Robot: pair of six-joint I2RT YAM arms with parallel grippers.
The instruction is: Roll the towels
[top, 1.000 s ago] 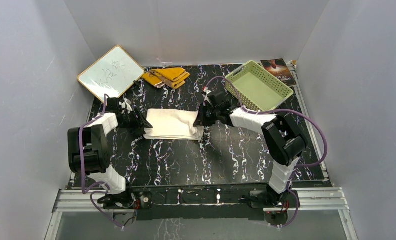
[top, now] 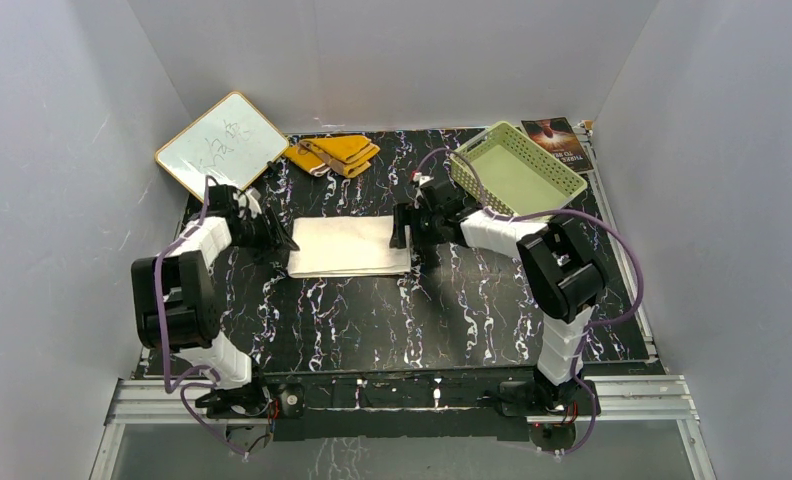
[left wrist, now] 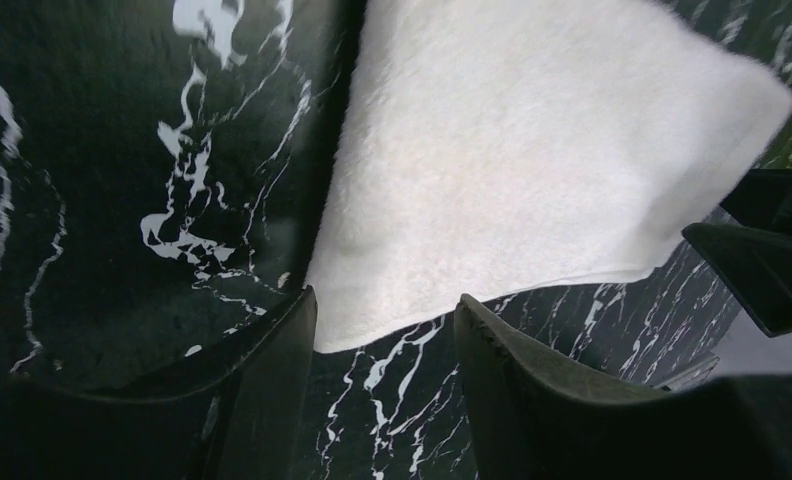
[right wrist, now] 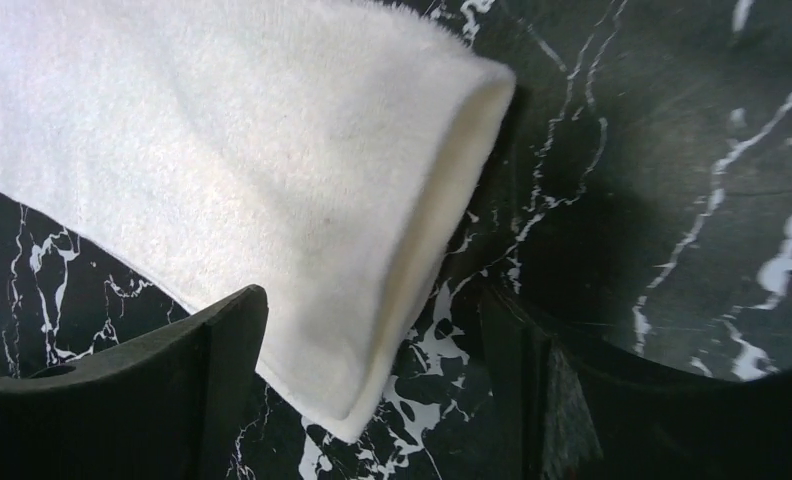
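A white towel (top: pixel 342 245), folded flat into a long rectangle, lies in the middle of the black marbled table. My left gripper is parted, low at the towel's left end, the towel's corner near its fingers. My right gripper stands open over the right end, its fingers on either side of that edge, where the folded layers show in the right wrist view. Two yellow folded towels (top: pixel 342 150) lie behind.
A green perforated basket (top: pixel 517 170) stands at the back right, beside a magazine (top: pixel 557 140). A whiteboard (top: pixel 212 140) leans at the back left. The table's front is clear.
My right gripper has shifted slightly; the towel's right end, bunched earlier, now lies flatter and reaches a little further right. The left arm has moved very slightly.
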